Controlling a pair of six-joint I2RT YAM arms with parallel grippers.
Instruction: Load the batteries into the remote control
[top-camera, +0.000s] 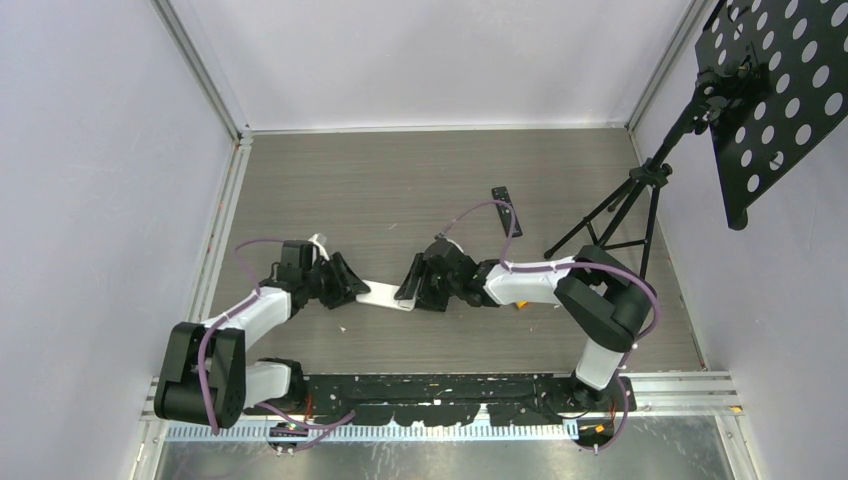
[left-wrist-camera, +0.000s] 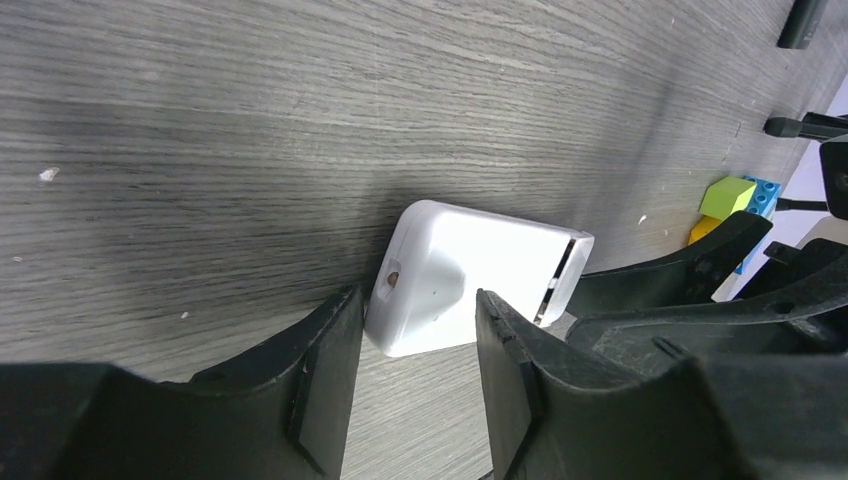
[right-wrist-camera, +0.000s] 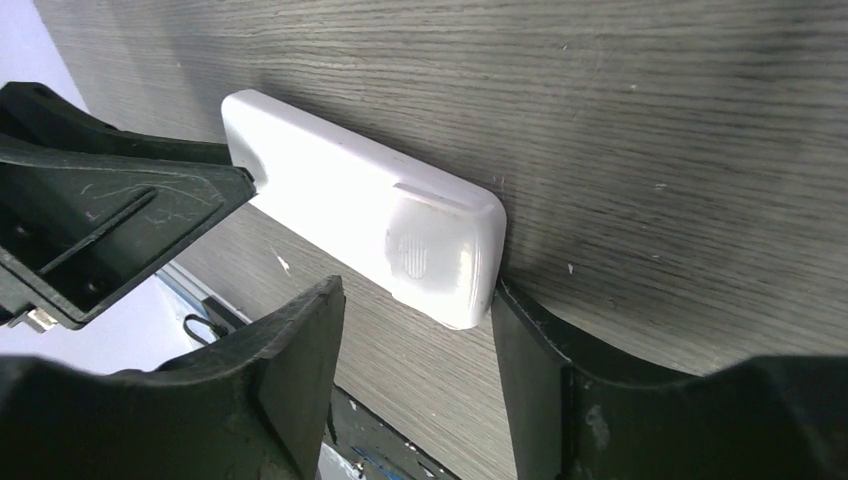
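Observation:
A white plastic remote (top-camera: 381, 294) lies on the wooden table between my grippers, its battery cover (right-wrist-camera: 425, 250) facing up at the right end. My left gripper is shut on the remote's left end. My right gripper is open at the cover end, one fingertip against that end's edge and the other apart from it. No batteries can be made out in these views.
A black remote (top-camera: 506, 211) lies at the back right. Colored blocks (left-wrist-camera: 727, 198) sit beyond the right gripper, near a black tripod (top-camera: 640, 195). The back and middle of the table are mostly clear.

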